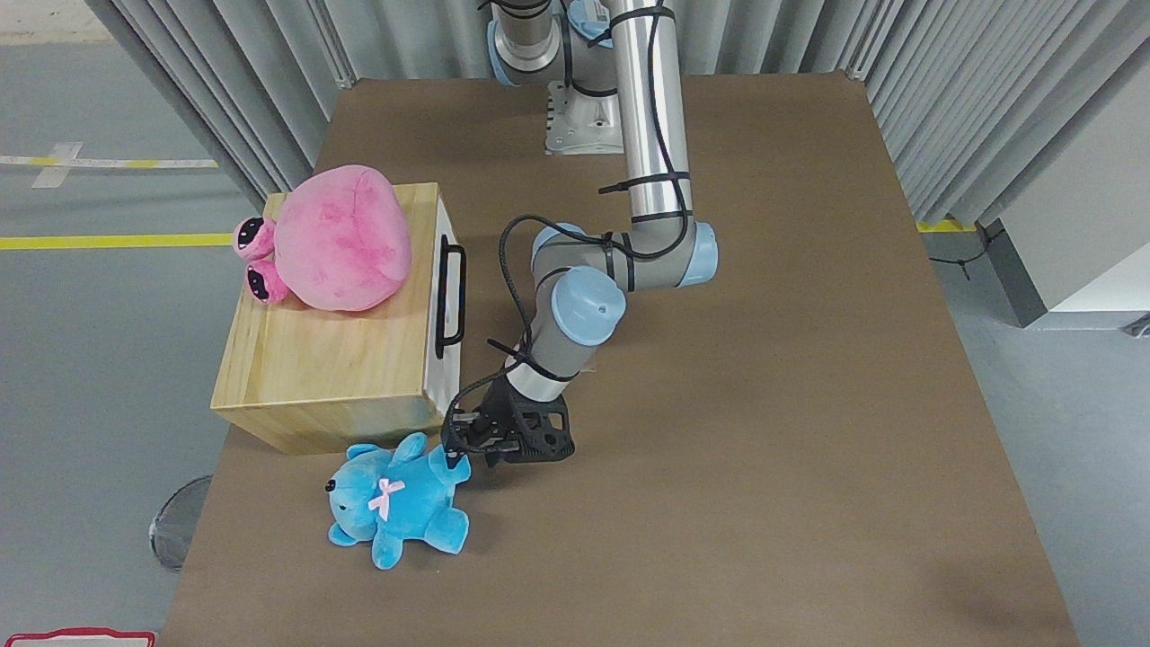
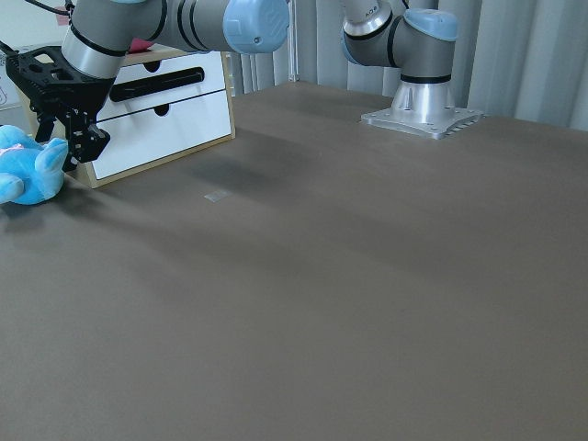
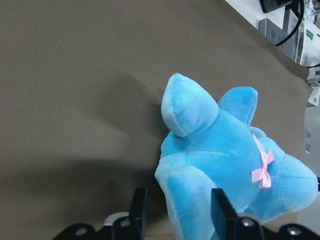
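Note:
A blue plush bear (image 1: 405,502) with a pink bow lies on the brown table (image 1: 755,453), beside the wooden drawer box (image 1: 323,367). My black gripper (image 1: 474,447) hangs by the box's front corner, just above and beside the bear's raised limb. In the wrist view the bear (image 3: 215,155) fills the right half, and my open fingers show at the bottom edge, the right one over the bear's lower limb, the left one over bare table. In the left view the bear (image 2: 28,179) sits partly behind the gripper.
A pink plush toy (image 1: 340,243) sits on top of the drawer box, whose black handle (image 1: 453,302) faces the table's middle. The arm's base (image 2: 421,119) stands at the back. The table is clear to the right and front.

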